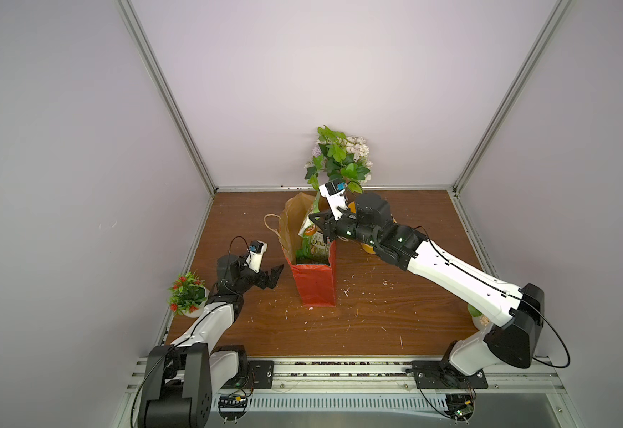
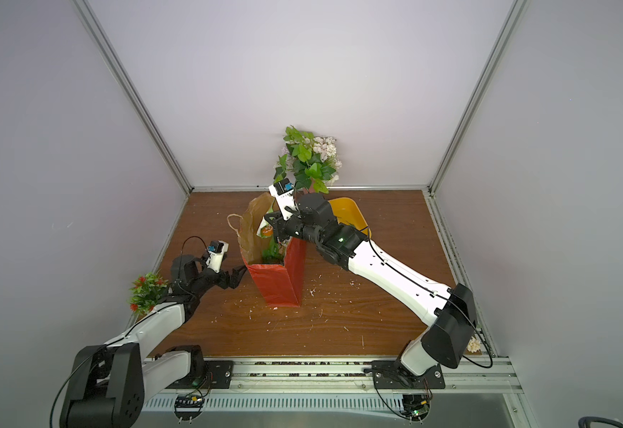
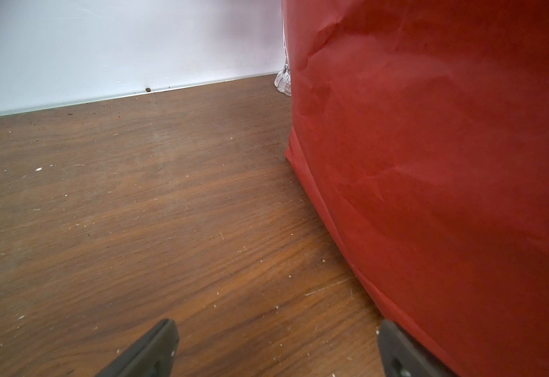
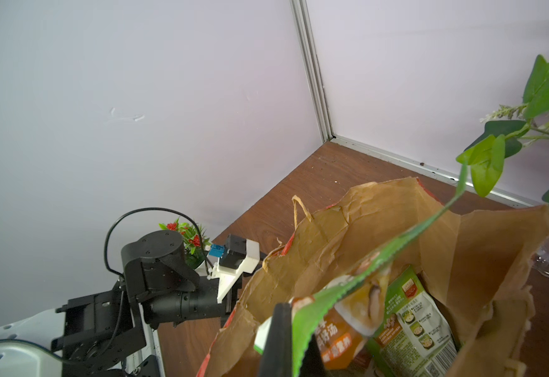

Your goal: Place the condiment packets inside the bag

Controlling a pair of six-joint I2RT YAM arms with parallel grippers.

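The red paper bag (image 1: 316, 286) stands upright and open at mid-table, its brown inside showing. Inside it lies a green condiment packet (image 4: 416, 328). My right gripper is shut on another green and orange packet (image 4: 340, 330), seen nearly edge-on in the right wrist view, over the bag's mouth. From the top left view, that packet (image 1: 306, 227) hangs partly below the bag's rim. My left gripper stands open and empty, low beside the bag's left side; its fingers (image 3: 151, 348) frame bare table.
A yellow basket (image 2: 350, 212) sits right of the bag, partly hidden behind the right arm. Tall flowers (image 1: 338, 160) stand at the back, and a small potted plant (image 1: 187, 292) at the left. The front right table is clear except for a small potted plant at its right edge.
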